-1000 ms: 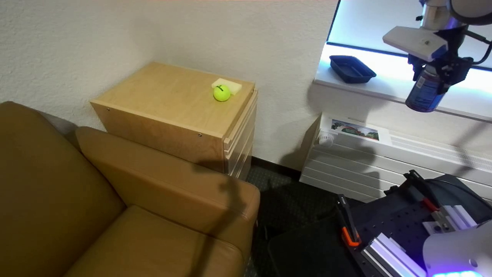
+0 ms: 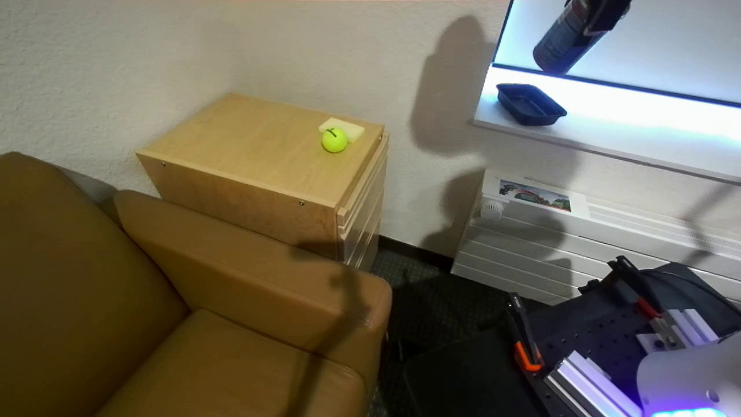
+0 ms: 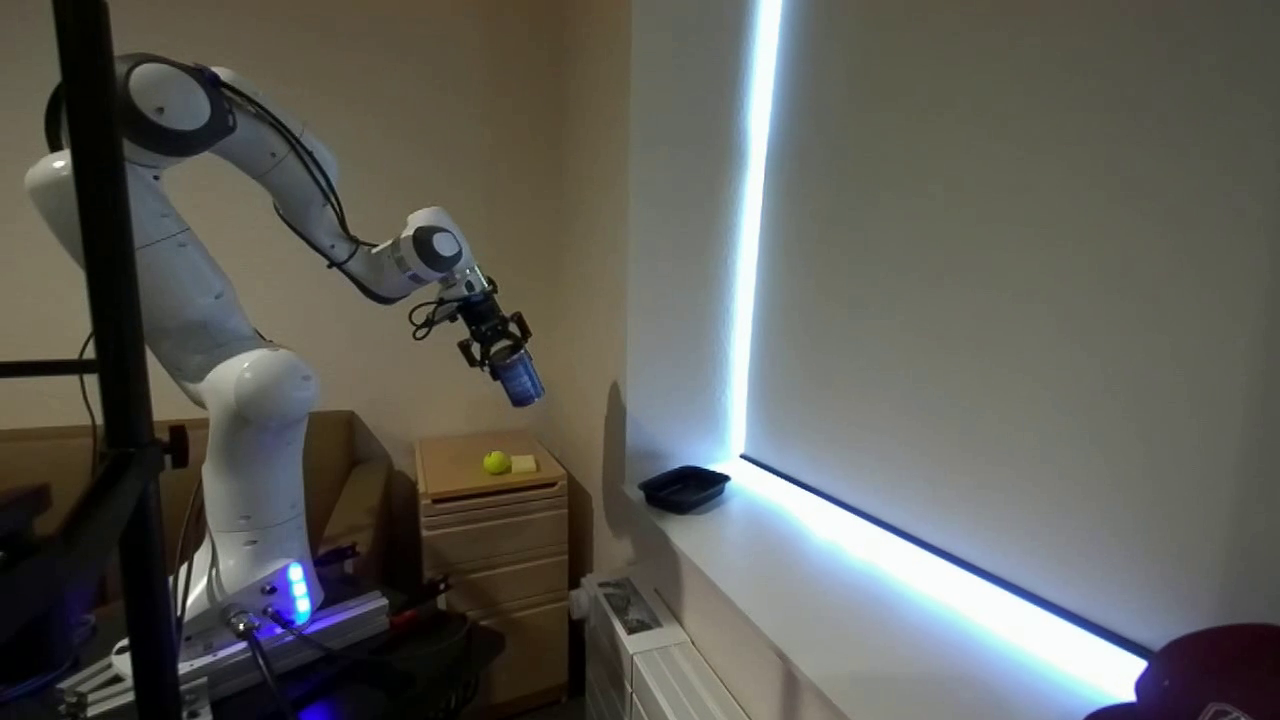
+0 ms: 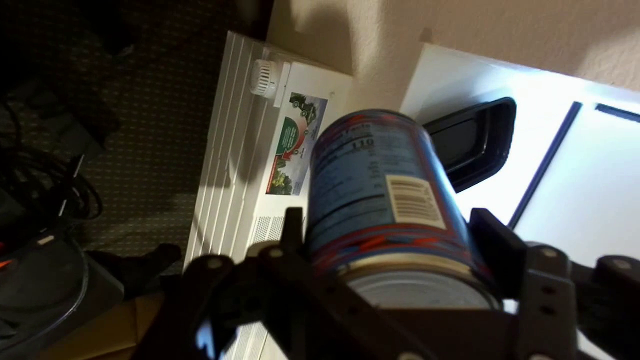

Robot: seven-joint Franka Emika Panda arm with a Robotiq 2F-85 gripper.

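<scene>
A blue can [image 4: 372, 180] with a barcode and red-patterned edges fills the middle of the wrist view, gripped between the two black fingers of my gripper. In exterior view 2 the can [image 3: 519, 378] hangs tilted in the air, its free end pointing down and right, with my gripper [image 3: 498, 341] shut around its upper part. Exterior view 1 shows the can [image 2: 564, 43] at the top, in front of the window blind; most of the arm is out of that frame.
A black tray [image 2: 529, 104] sits on the white windowsill [image 3: 768, 576], above a radiator [image 2: 528, 240]. On the wooden cabinet [image 2: 243, 149] lie a yellow-green ball [image 2: 334, 140] and a pale yellow block [image 2: 354, 131]. A brown sofa [image 2: 250, 257] stands beside it.
The can and gripper have moved up and to the left in exterior view 1, leaving mostly the can in sight. The tray, ball and block have stayed where they were.
</scene>
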